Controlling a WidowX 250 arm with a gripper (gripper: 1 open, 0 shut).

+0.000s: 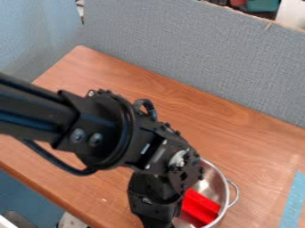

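Note:
My black gripper (161, 200) reaches down from the left to the front of the table, low over a metal pot (215, 178) with side handles. A red block (201, 207) lies in the pot, just right of the gripper. The gripper hides much of the pot, and its fingertips are too dark and overlapped to show how they stand.
The wooden table (251, 142) is clear at the back and middle. A grey wall (191, 53) runs behind it. A blue tape strip (290, 200) lies at the right, and the table edge is at lower left.

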